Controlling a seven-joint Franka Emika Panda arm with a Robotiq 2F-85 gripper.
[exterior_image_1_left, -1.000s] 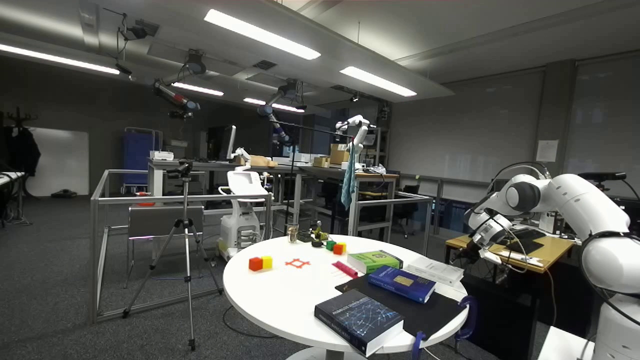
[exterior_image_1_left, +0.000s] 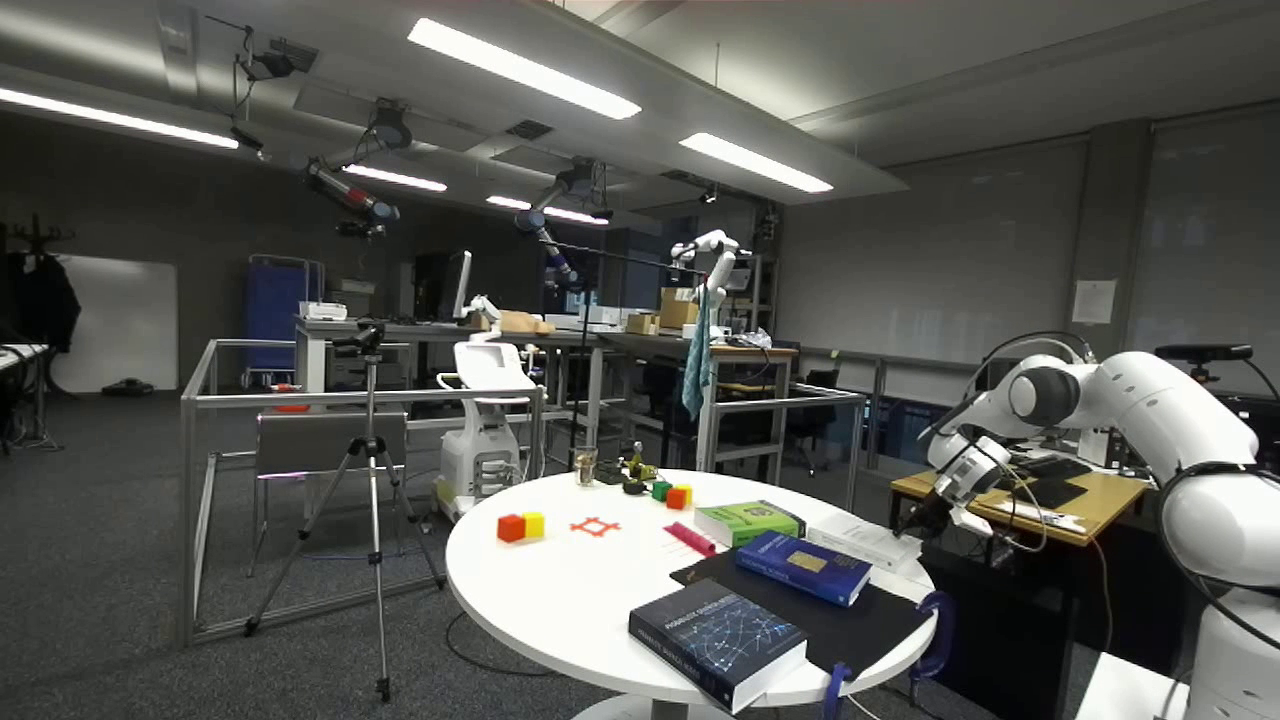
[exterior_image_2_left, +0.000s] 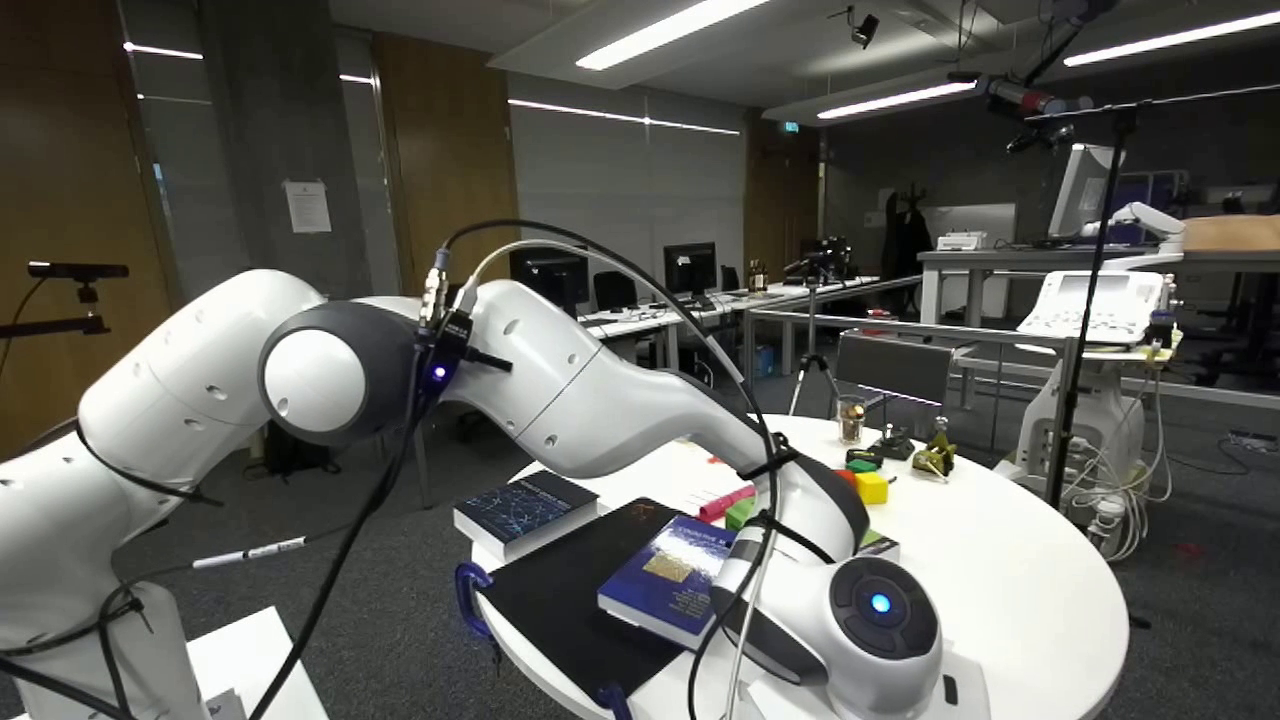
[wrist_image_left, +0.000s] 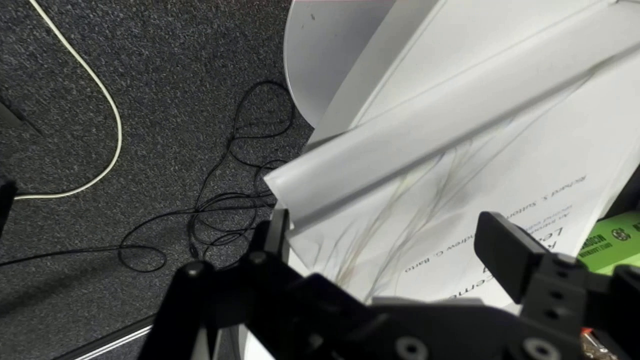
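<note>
My gripper is open, its fingers wide apart over one end of a white book (wrist_image_left: 456, 198), with part of the cover showing in the gap. The left finger (wrist_image_left: 277, 231) stands by a corner of the book; the other finger (wrist_image_left: 504, 255) lies over the printed cover. Whether either one touches the book I cannot tell. In exterior view 1 the white book (exterior_image_1_left: 861, 539) lies at the round table's right edge, the gripper (exterior_image_1_left: 921, 518) right at its outer end. The arm hides most of that book and the fingers in exterior view 2.
Beside the white book lie a green book (exterior_image_1_left: 751, 520) and a blue book (exterior_image_1_left: 804, 566), the latter on a black mat (exterior_image_1_left: 882, 618). A dark book (exterior_image_1_left: 720, 636) sits nearer the front. Blue clamps (exterior_image_1_left: 942, 634) grip the rim. The table's left side (exterior_image_1_left: 528, 588) is mostly bare.
In exterior view 1 the gripper has moved left, towards the table, and now meets the white book's outer end. The white book appears shifted slightly left. The other books have not moved.
</note>
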